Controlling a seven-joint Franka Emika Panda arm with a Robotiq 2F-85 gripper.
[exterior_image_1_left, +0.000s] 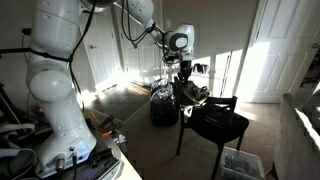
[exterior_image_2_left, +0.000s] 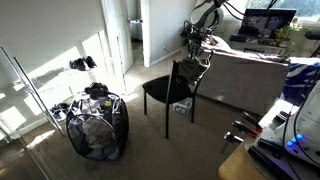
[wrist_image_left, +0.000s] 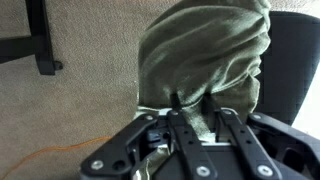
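Observation:
An olive-grey cloth lies bunched over one side of the black chair. My gripper points down at the top of this cloth. In the wrist view, the cloth fills the middle, and the fingertips of my gripper press against its folds with a gap between them. Whether fabric is pinched there cannot be made out. The second exterior view shows the chair from another side, with the gripper small at its far end.
A dark mesh laundry hamper stands beside the chair, also seen as the hamper in the second exterior view. A clear plastic bin rests on the floor in front. Open carpet lies between the robot base and the chair.

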